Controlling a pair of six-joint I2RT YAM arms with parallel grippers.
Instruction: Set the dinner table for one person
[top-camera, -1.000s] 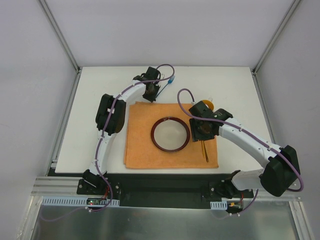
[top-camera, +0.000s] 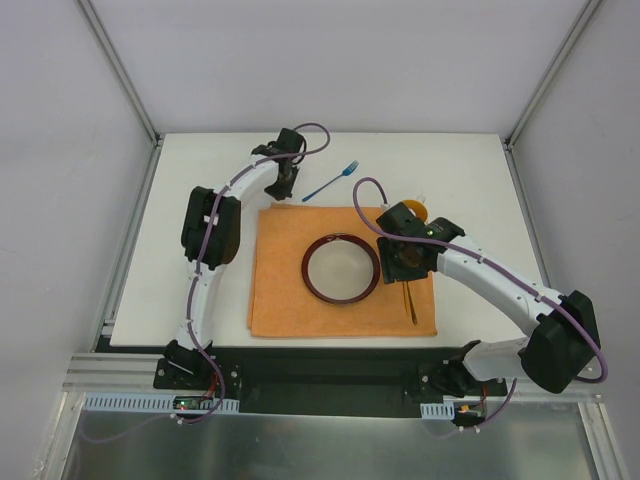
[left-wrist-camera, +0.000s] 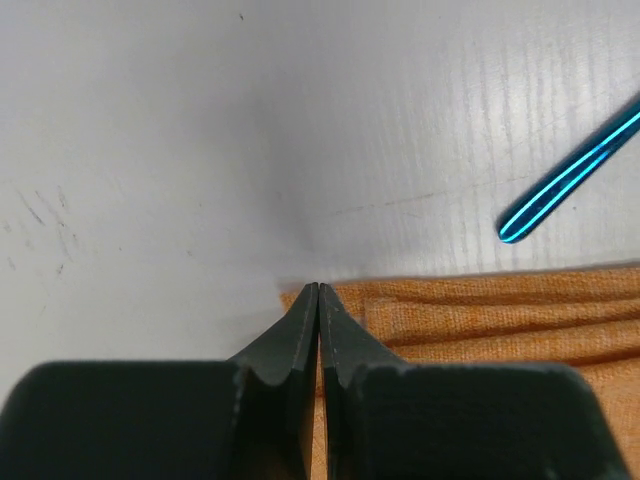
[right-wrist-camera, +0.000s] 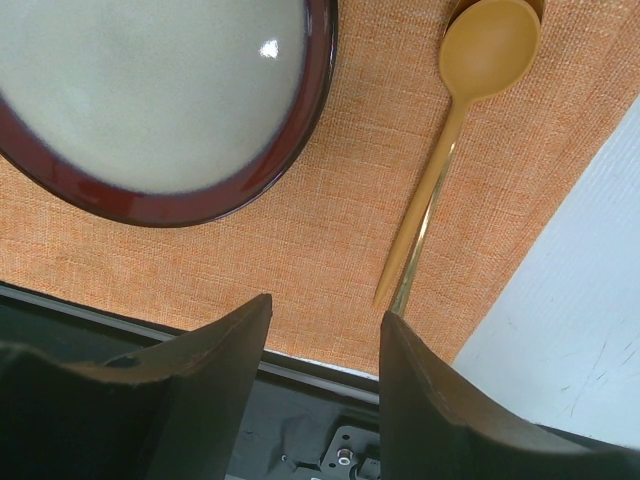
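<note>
The blue fork (top-camera: 331, 181) lies on the bare white table beyond the orange placemat (top-camera: 280, 290). Its handle end (left-wrist-camera: 540, 202) shows in the left wrist view, up and right of my left gripper, whose tips are pressed together with nothing between them over the mat's far left corner. On the mat sits a white plate with a brown rim (top-camera: 341, 299). My right gripper stands open above the mat's right part. Ahead of it a tan spoon (right-wrist-camera: 440, 160) lies partly over a gold utensil (right-wrist-camera: 425, 225), both right of the plate.
A yellow-orange round item (top-camera: 416, 208) at the mat's far right is partly hidden by the right gripper. The table (top-camera: 430, 155) is clear at the back right and along the left side.
My left gripper moved left, away from the fork's handle end. The fork stays on the table, turned slightly. The right arm has barely moved.
</note>
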